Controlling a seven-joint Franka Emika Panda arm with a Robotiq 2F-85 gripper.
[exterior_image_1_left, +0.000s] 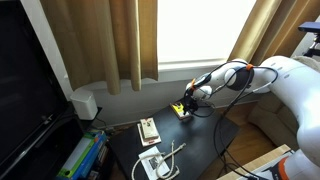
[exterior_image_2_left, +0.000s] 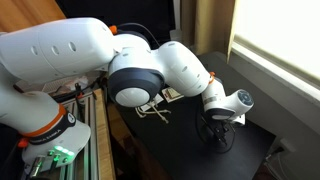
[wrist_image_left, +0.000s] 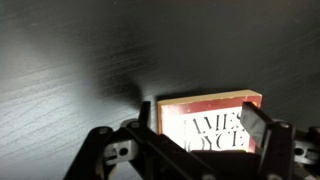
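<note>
A small book (wrist_image_left: 208, 122) lettered "JAMES JOYCE", with a pale cover and reddish edge, lies on the dark table. In the wrist view my gripper is open, its fingertips (wrist_image_left: 256, 119) spread towards either side of the book. The lower part of the book is hidden by the gripper body. From exterior view 1, the gripper (exterior_image_1_left: 190, 103) is low over the table's far side near the window, with the book (exterior_image_1_left: 181, 111) just beside it. The arm hides the book in exterior view 2. Contact between fingers and book cannot be made out.
Another pale book or box (exterior_image_1_left: 149, 131) rests on the table's left part. Nearer the front are a white card-like item (exterior_image_1_left: 154, 163) and a loose pale cable (exterior_image_1_left: 172, 160). Bare tabletop (exterior_image_1_left: 202, 150) lies to their right. The window wall borders the far side.
</note>
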